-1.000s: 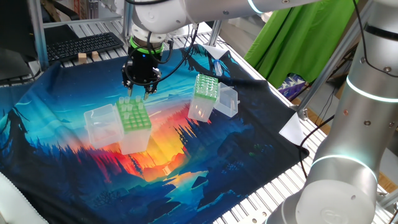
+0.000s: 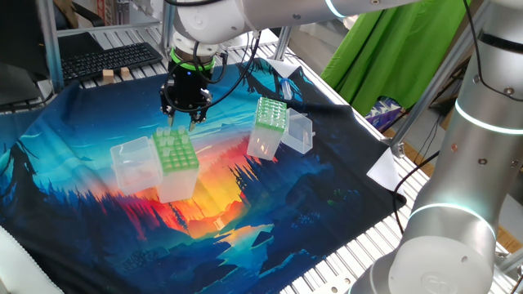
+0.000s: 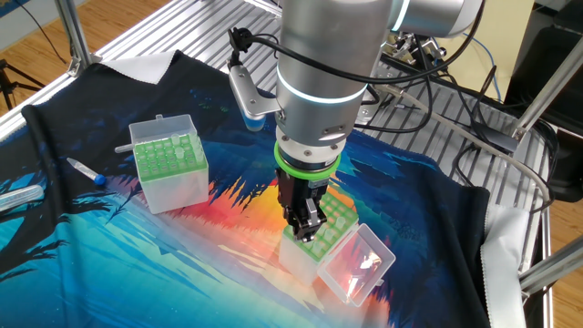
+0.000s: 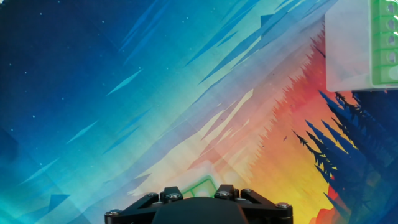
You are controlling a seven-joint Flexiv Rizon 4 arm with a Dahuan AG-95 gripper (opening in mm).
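My gripper (image 2: pixel 181 124) points downward, its two fingers apart and nothing seen between them. It hangs just behind and above a clear box with a green perforated top (image 2: pixel 176 167), with several pale tips standing toward the rear of that top. In exterior view 2, the gripper (image 3: pixel 303 235) covers part of the same green rack (image 3: pixel 337 217). A corner of its green grid (image 4: pixel 200 186) shows between the spread fingertips in the wrist view. The second green-topped box (image 2: pixel 265 131) stands apart, with many tips in its holes; its edge (image 4: pixel 348 50) enters the wrist view at upper right.
Open clear lids lie beside the near box (image 2: pixel 136 163) and the other box (image 2: pixel 298 131). A blue-capped pen (image 3: pixel 86 171) lies on the printed cloth (image 3: pixel 109 255). A keyboard (image 2: pixel 110 60) and small wooden blocks (image 2: pixel 108 75) sit behind. Cloth in front of the boxes is free.
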